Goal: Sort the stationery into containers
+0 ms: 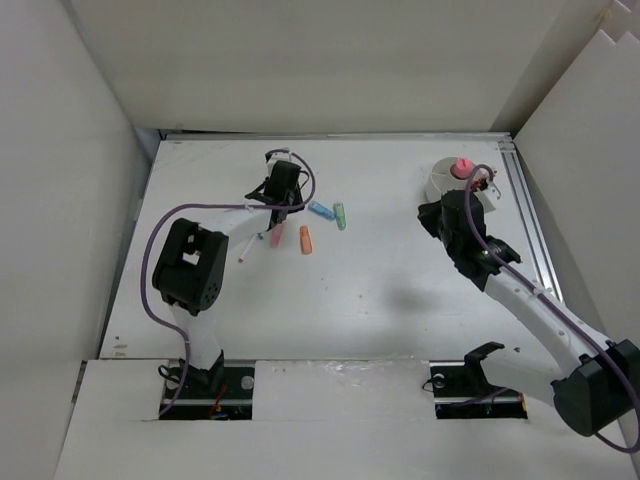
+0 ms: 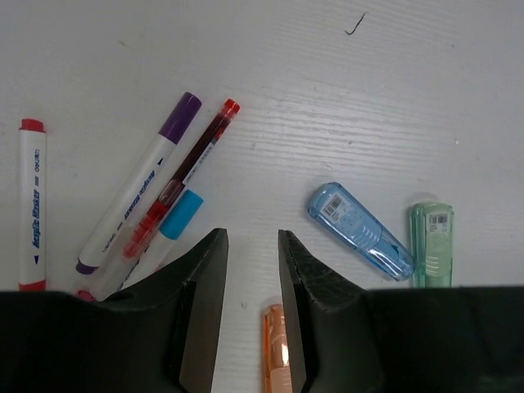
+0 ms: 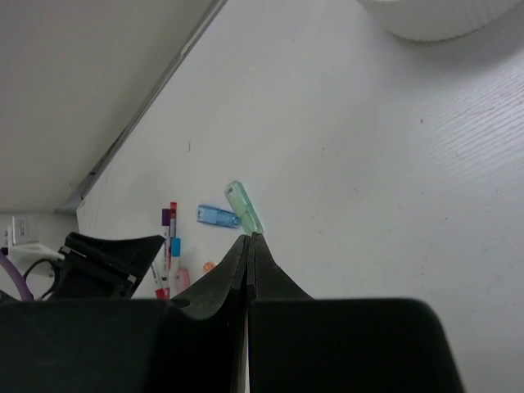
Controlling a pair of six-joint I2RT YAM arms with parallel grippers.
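Observation:
My left gripper hangs part open above the stationery, nothing between its fingers. Below it lie a red-capped marker, a purple-capped marker, a red pen, a blue-capped marker, a blue bottle-like item, a green one and an orange one. A pink item is partly seen. My right gripper is shut, nothing visible between its fingers, left of the white container, which holds a pink item.
The table is clear in the middle and front. A metal rail edges the back and right sides, with walls beyond. The container stands at the back right.

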